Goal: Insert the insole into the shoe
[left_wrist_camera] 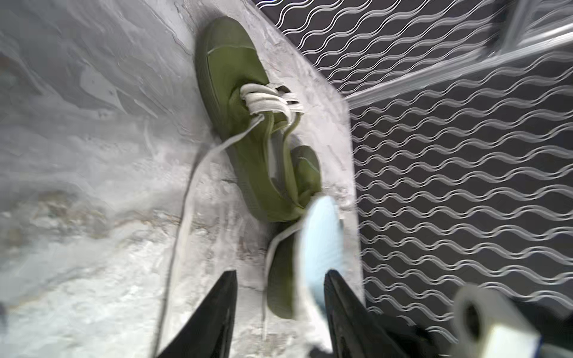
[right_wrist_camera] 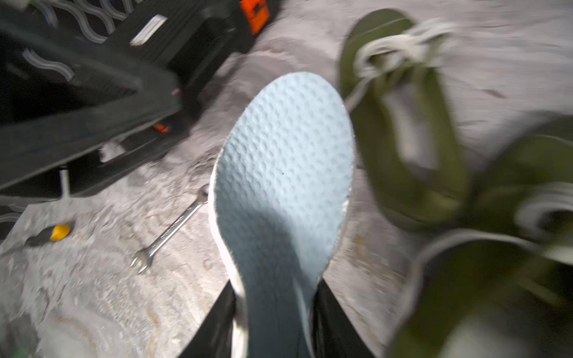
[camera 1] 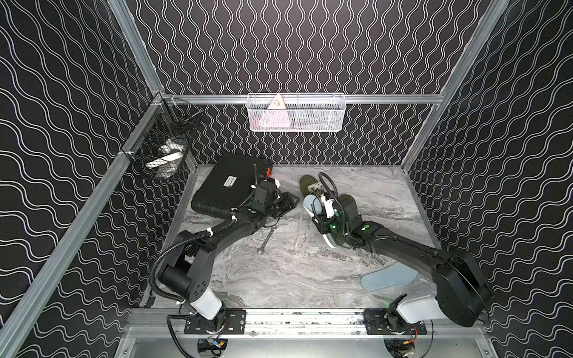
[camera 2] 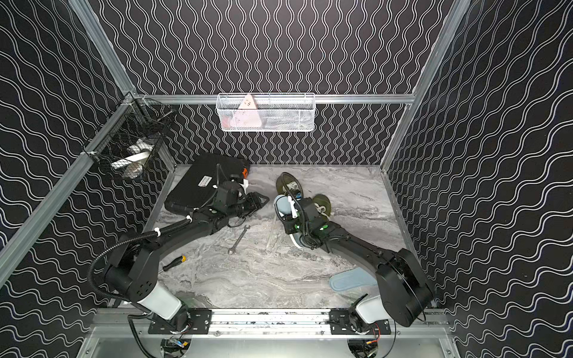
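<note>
A light blue insole (right_wrist_camera: 280, 179) is raised in my right gripper (camera 1: 322, 220), whose fingers close round it in the right wrist view. Behind it lie two green shoes with white laces: one (left_wrist_camera: 250, 167) at the back with its opening facing up, the other (right_wrist_camera: 465, 298) to its right, partly behind the right arm and blurred. My left gripper (camera 1: 289, 203) stands open beside the shoes to the left, nothing between its fingers. A second insole (camera 1: 388, 275) lies flat at the front right.
A black case (camera 1: 223, 185) fills the back left. A wrench (right_wrist_camera: 170, 229) and a yellow-handled tool (camera 2: 175, 262) lie on the left floor. A white wire basket (camera 1: 316, 116) hangs on the back wall, a black one at the left. The front middle is clear.
</note>
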